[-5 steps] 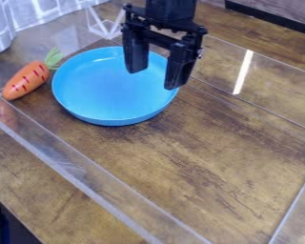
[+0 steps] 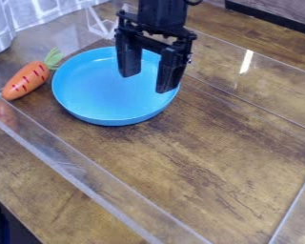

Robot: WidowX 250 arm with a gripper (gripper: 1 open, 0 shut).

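Note:
My black gripper (image 2: 150, 59) hangs over a blue plate (image 2: 107, 102) in the upper middle of the view, its two fingers apart with blue plate showing between them. An orange toy carrot (image 2: 28, 80) with a green top lies left of the plate, apart from it.
The wooden surface (image 2: 206, 176) is clear in front and to the right. Transparent edges or strips run along the left and right. Something white and crumpled sits at the top left corner.
My gripper has shifted slightly left over the plate since a second ago. The plate and carrot look unmoved.

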